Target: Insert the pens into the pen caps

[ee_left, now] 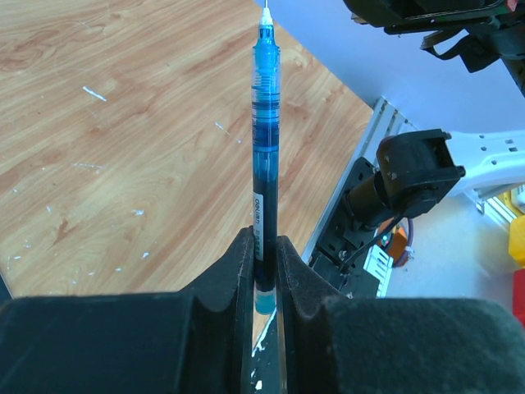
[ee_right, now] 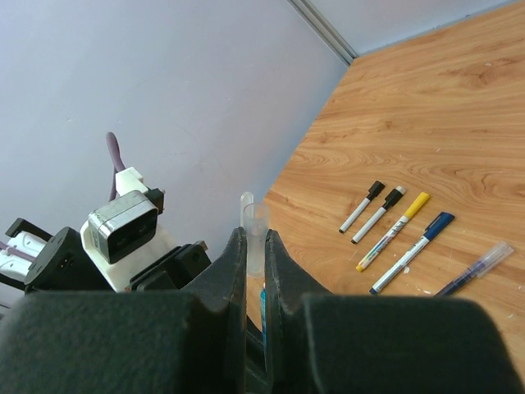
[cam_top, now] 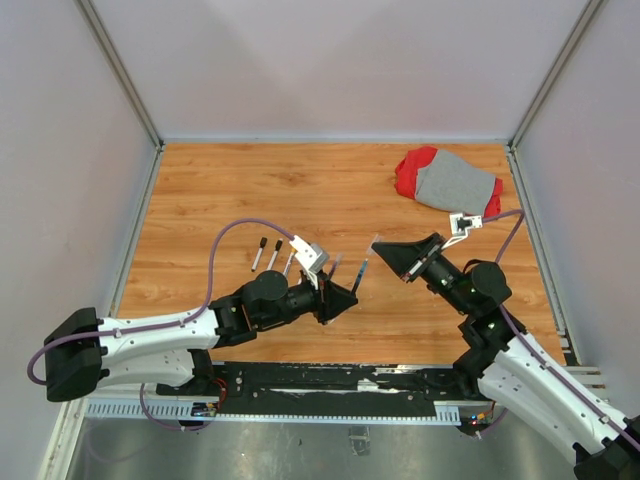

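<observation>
My left gripper is shut on a blue pen (ee_left: 265, 139) near its lower end. The pen stands upright in the left wrist view, its bare white tip at the top edge and no cap over it there. In the right wrist view, a clear pen cap (ee_right: 256, 234) sticks up between the fingertips of my right gripper, which is shut on it. From above, the pen (cam_top: 360, 274) points toward the cap (cam_top: 374, 243) beside the right gripper. How well the two line up cannot be judged.
Several markers lie on the table at left, among them a yellow marker (ee_right: 394, 231) and a blue-capped marker (ee_right: 412, 253). A clear-capped pen (ee_right: 476, 269) lies near them. A red and grey cloth (cam_top: 450, 182) sits at the back right. The table's back middle is clear.
</observation>
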